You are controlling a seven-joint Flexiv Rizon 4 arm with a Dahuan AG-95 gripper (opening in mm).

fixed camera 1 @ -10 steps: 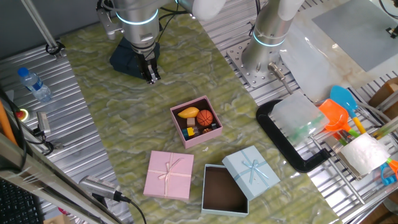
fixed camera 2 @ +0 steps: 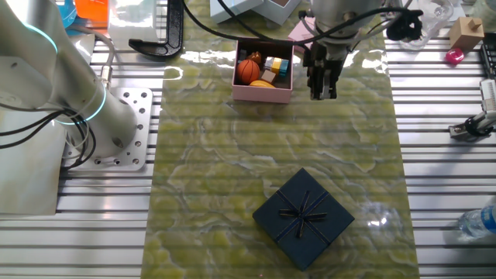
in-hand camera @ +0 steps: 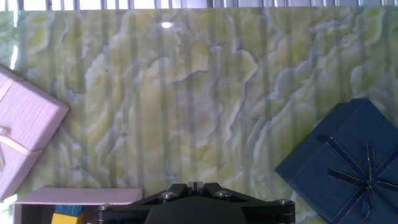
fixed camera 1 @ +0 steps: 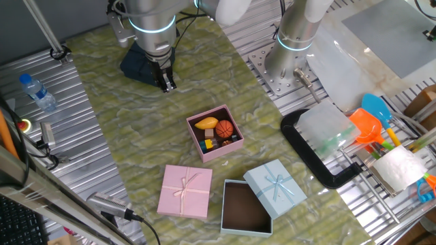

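My gripper (fixed camera 1: 169, 90) hangs above the green marbled surface between the dark blue box and the pink box; the wrist view shows its fingertips together with nothing between them. The open pink box (fixed camera 1: 238, 144) holds a yellow mango-like toy (fixed camera 1: 206, 123), a small basketball (fixed camera 1: 224, 128) and several small blocks. Its pink lid (fixed camera 1: 184, 192) with a ribbon bow lies beside it. A light blue box (fixed camera 1: 246, 211) stands empty, its blue lid (fixed camera 1: 276, 187) tilted over one edge. The closed dark blue box (fixed camera 2: 303, 218) with a bow is partly hidden behind the arm in exterior view 1.
A black clamp (fixed camera 1: 310, 158) grips the table edge near the robot base. Beyond it lie an orange scoop (fixed camera 1: 366, 126) and a blue spoon (fixed camera 1: 375, 107). A water bottle (fixed camera 1: 37, 92) stands on the opposite side. Much of the green marbled surface (fixed camera 2: 225, 163) is clear.
The arm's wrist has shifted very slightly toward the camera's lower side in exterior view 1. Boxes, lids and toys stay where they were.
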